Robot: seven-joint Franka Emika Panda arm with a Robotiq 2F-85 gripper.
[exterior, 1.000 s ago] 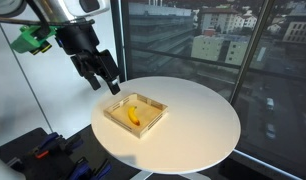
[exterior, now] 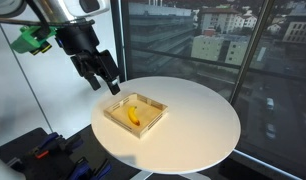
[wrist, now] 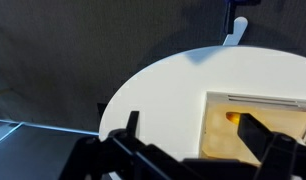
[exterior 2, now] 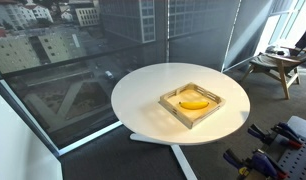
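Observation:
A yellow banana (exterior: 133, 115) lies inside a shallow light-wood tray (exterior: 154, 124) on a round white table. In the second exterior view the same banana (exterior 2: 195, 105) rests across the floor of the tray (exterior 2: 192, 123); no gripper appears there. High above the table's left side, my gripper (exterior: 104, 88) is open, its two fingers apart and the gap empty. From the wrist, the gripper shows both dark fingertips widely separated, with the tray (wrist: 207, 110) beneath the right one. Only a small yellow part of the banana (wrist: 233, 117) shows there, the rest being hidden by that finger.
The white table top (exterior: 193, 110) is bare beyond the tray, with free room to its right. Large windows stand behind it. A wooden chair (exterior 2: 279, 66) is far off at the right in the second exterior view.

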